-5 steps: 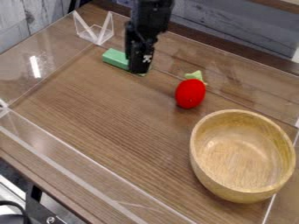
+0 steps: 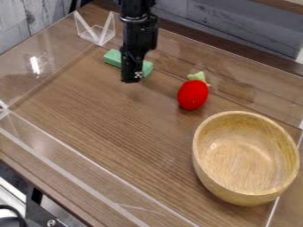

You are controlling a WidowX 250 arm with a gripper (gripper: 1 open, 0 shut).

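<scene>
My black gripper [image 2: 133,69] hangs in the upper middle of the view, low over a mint-green block [image 2: 115,57] and partly in front of it. Its fingertips are small and dark here, so I cannot tell how far apart they stand or whether anything is between them. Right of the gripper a red, rounded object [image 2: 193,95] lies on the wooden table [image 2: 130,146], with a small pale green piece [image 2: 198,77] behind it.
A large tan bowl [image 2: 244,160] fills the lower right. White clear-plastic or wire shapes stand at the top left and left edge. The left and lower middle of the table are bare.
Over the last second the gripper has moved left and down onto the area of the green block. The red object and the bowl have not moved.
</scene>
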